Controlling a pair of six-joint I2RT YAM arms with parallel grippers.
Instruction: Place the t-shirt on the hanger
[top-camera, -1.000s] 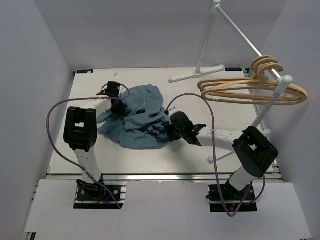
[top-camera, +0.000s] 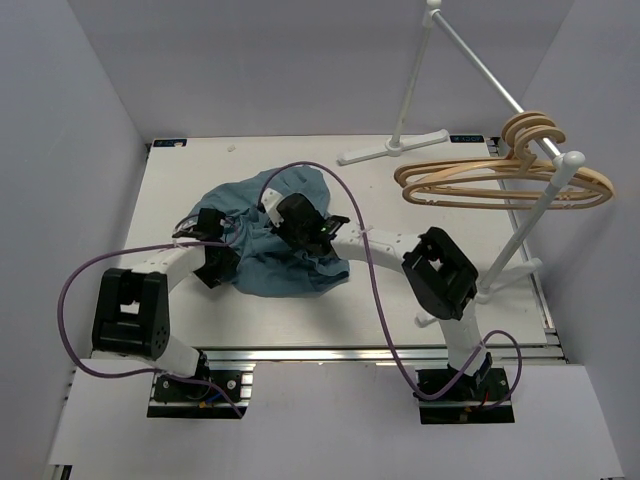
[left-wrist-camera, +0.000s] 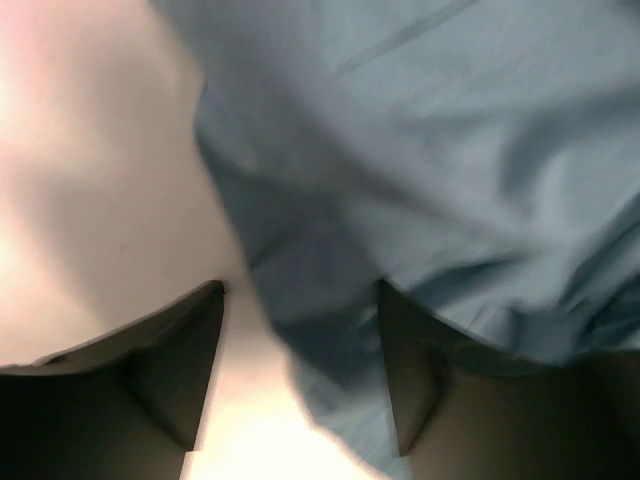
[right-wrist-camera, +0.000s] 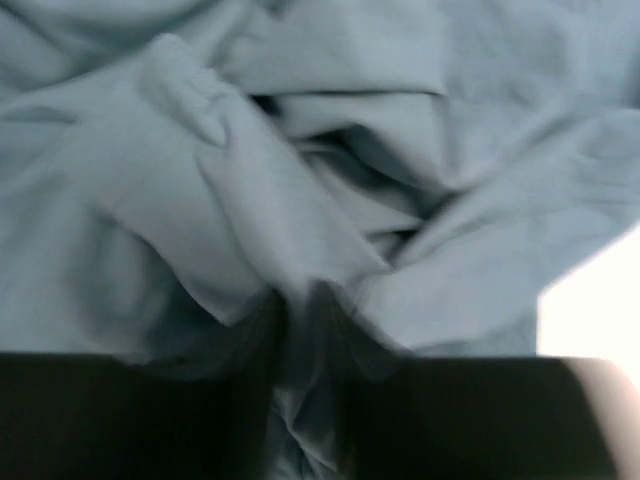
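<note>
A crumpled blue-grey T-shirt (top-camera: 278, 275) lies on the white table. My left gripper (top-camera: 222, 270) is low at its left side; in the left wrist view its fingertips (left-wrist-camera: 205, 310) are part open over the shirt's edge, with shirt and bare table beneath. My right gripper (top-camera: 288, 235) is over the shirt's middle; in the right wrist view its blurred fingers are close together around folds of cloth, and whether they hold any is unclear. Light wooden hangers (top-camera: 500, 190) hang grouped on the rack at the right.
A white rack (top-camera: 480, 70) stands along the right side, its feet on the table. Bare table shows at the left front and between shirt and rack. Grey walls surround the table.
My left gripper has moved down along the shirt's left side toward the front. My right gripper has moved left and up onto the shirt's middle.
</note>
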